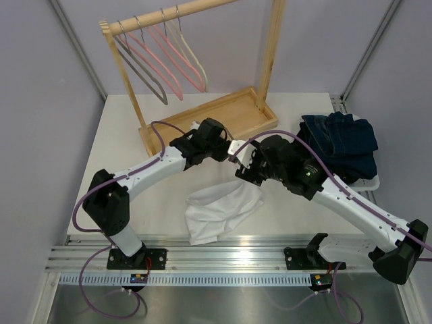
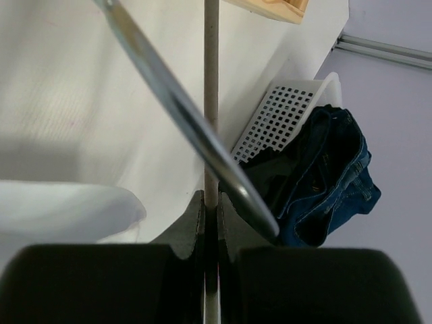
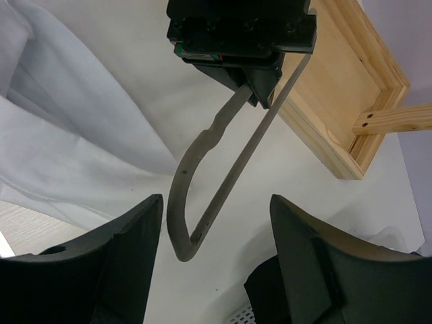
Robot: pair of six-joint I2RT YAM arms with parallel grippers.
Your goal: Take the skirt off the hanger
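Observation:
A white skirt (image 1: 223, 209) lies rumpled on the table, off the hanger; part of it shows as white cloth (image 3: 88, 155) in the right wrist view. My left gripper is shut on the bar of a grey hanger (image 2: 211, 101), whose metal hook slants across in front. In the right wrist view, the bent end of this hanger (image 3: 181, 229) reaches between the parted fingers of my right gripper. That end lies close to the left finger (image 3: 145, 219) and clear of the right one. From above, the two grippers nearly meet over the table and mostly hide the hanger.
A wooden rack (image 1: 118, 28) with several empty hangers stands at the back left, above its wooden base tray (image 1: 196, 115). Dark denim clothes (image 1: 347, 142) fill a white basket (image 1: 371, 183) at the right. Bare table lies at the front left and right.

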